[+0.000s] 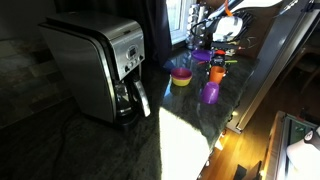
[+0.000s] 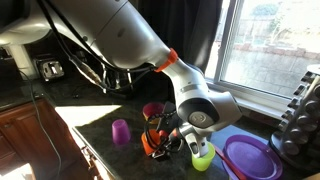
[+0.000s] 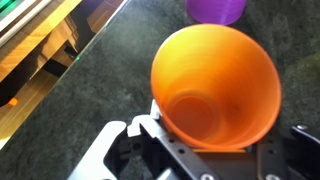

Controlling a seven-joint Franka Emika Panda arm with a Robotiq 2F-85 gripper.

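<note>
An orange cup fills the middle of the wrist view, its open mouth facing the camera. My gripper is shut on the cup's near side, at the bottom of that view; the fingertips are partly hidden by the cup. In exterior view 1 the orange cup is low over the counter or touching it; I cannot tell which. Just in front of it stands a purple cup, also visible beyond the orange one in the wrist view. Exterior view 2 shows the orange cup partly behind my gripper.
A yellow-and-pink bowl sits left of the cups. Behind them lies a purple plate, with a yellow-green cup beside it. The coffee maker stands at left. Bare counter spreads in front; its edge runs along the right.
</note>
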